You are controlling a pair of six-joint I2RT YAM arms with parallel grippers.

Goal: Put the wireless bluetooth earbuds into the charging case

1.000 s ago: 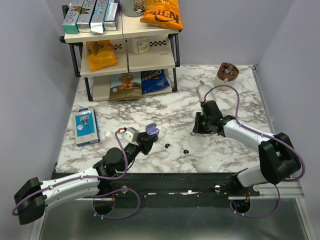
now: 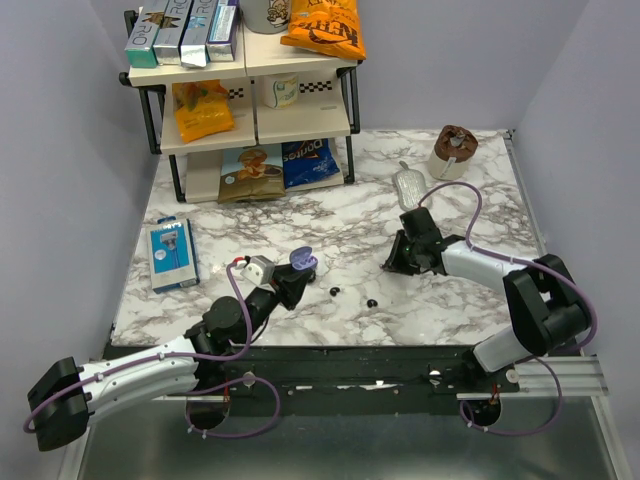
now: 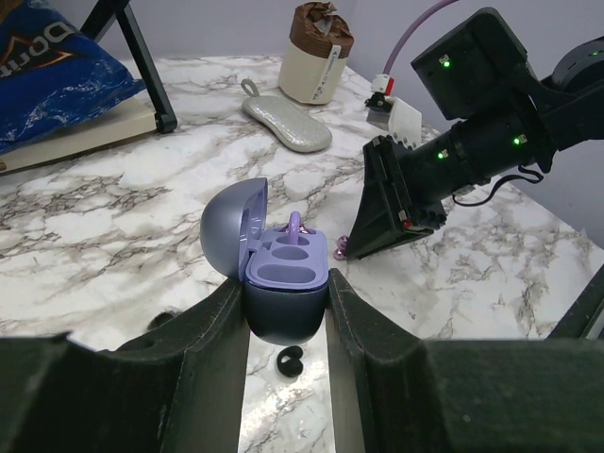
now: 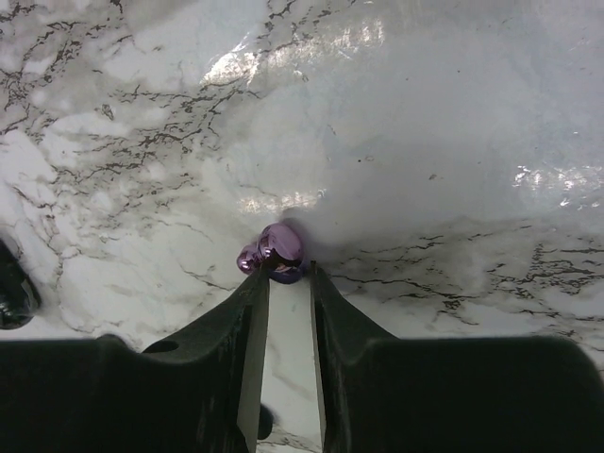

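My left gripper is shut on the lilac charging case (image 3: 283, 275), held upright above the table with its lid (image 3: 229, 225) raised. A glossy purple piece (image 3: 294, 225), apparently an earbud, shows at the back of its tray; the nearer hollows look empty. A metallic purple earbud (image 4: 280, 247) lies on the marble table at the fingertips of my right gripper. Those fingers stand part open, a narrow gap showing between them, one finger on either side of the earbud's near end. Firm contact cannot be made out. The top view also shows the case (image 2: 303, 258).
Small black pieces (image 2: 335, 291) (image 3: 290, 360) lie on the marble between the arms. A grey pouch (image 2: 409, 187) and a brown-topped canister (image 2: 453, 152) stand behind the right arm. Shelves (image 2: 290, 128) fill the back left; a blue box (image 2: 172, 254) lies left.
My right gripper has come down and slightly left, over the purple earbud, which showed more clearly before. The left arm and the case have stayed still.
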